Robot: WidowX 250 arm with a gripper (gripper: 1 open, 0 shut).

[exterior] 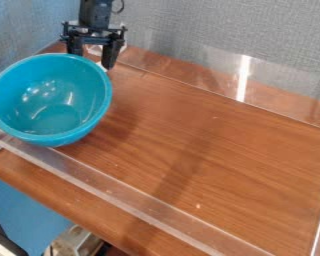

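Note:
A large teal bowl (49,105) sits at the left of the wooden table. My gripper (93,52) is at the back left corner, just behind and above the bowl, its black fingers open. Small pale and orange items lie partly hidden behind it; whether anything is between the fingers is hard to see.
Clear low edging (163,219) runs along the front of the table, and more along the back below the grey textured walls (243,35). The middle and right of the table are free.

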